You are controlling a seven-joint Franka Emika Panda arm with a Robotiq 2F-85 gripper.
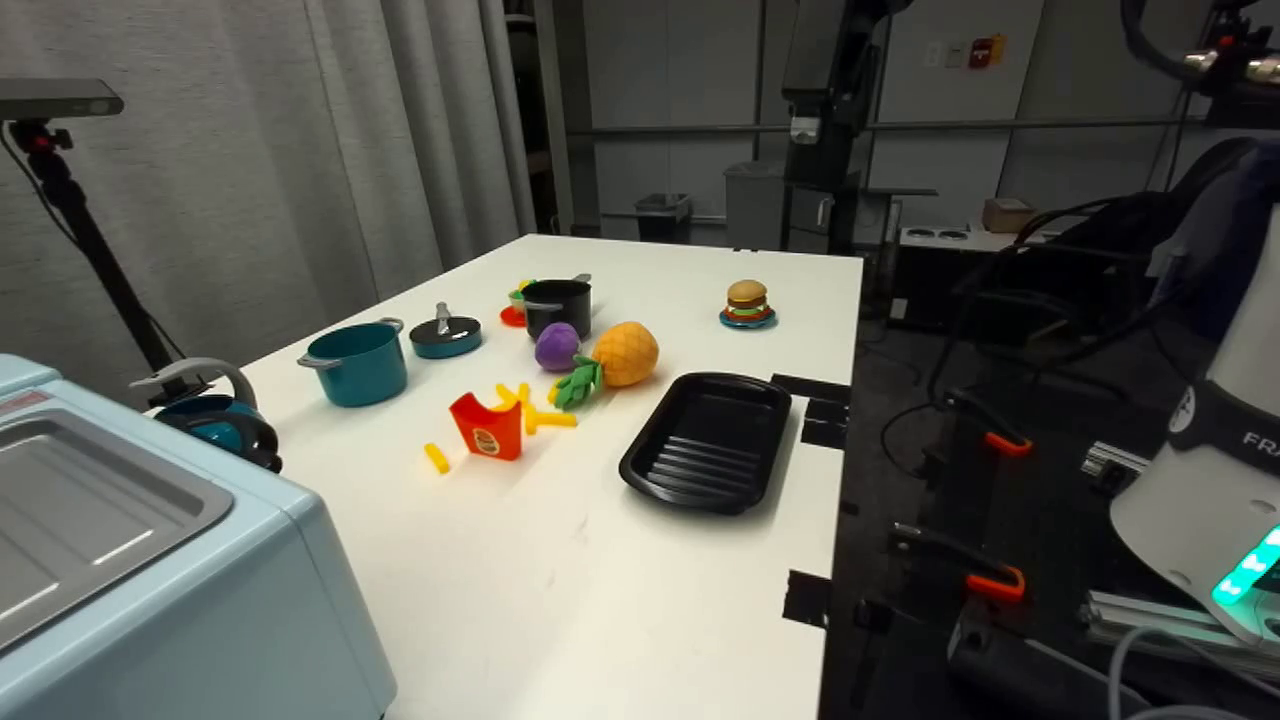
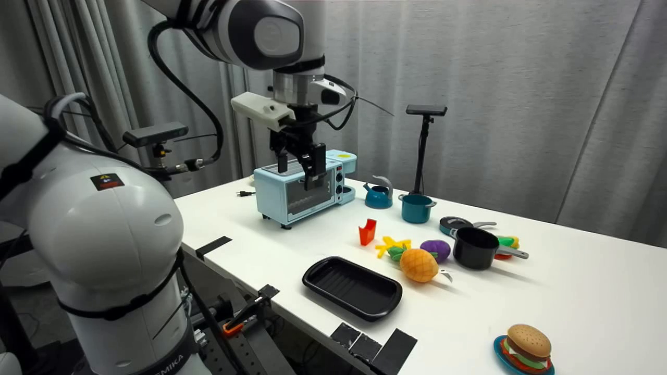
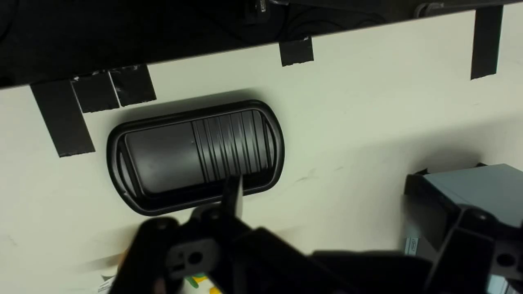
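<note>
My gripper (image 2: 298,169) hangs high above the table's near side in exterior view 2, its fingers spread apart and empty. In that view it appears in front of the light-blue toaster oven (image 2: 291,200). The wrist view looks down on an empty black tray (image 3: 166,157), with the dark fingers (image 3: 230,196) along the bottom of the picture. On the table lie an orange pineapple (image 2: 419,265), a purple toy vegetable (image 2: 436,250), a red fries box (image 1: 489,430) and several yellow fries (image 1: 552,420) scattered beside it. The gripper shows at the top of exterior view 1.
Behind the food stand a teal pot (image 2: 416,209), a teal kettle (image 2: 378,196), a lidded teal pan (image 1: 446,336) and a black pot (image 2: 475,249). A burger on a blue plate (image 2: 525,350) sits alone at the far end. Free tabletop surrounds the tray's oven side.
</note>
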